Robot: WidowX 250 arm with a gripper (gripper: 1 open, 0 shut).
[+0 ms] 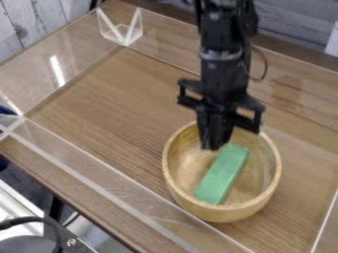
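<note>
A green oblong object [222,175] lies in a round tan bowl [184,196] at the lower right of the camera view. The black gripper [216,138] hangs over the back of the bowl, above the green object and apart from it. Its fingers are blurred; nothing shows held, and how far they are closed is hard to see.
A clear plastic piece [122,25] stands at the top left on the wooden table [93,99]. The table's left and middle are otherwise bare. A black cable [34,232] lies at the bottom left.
</note>
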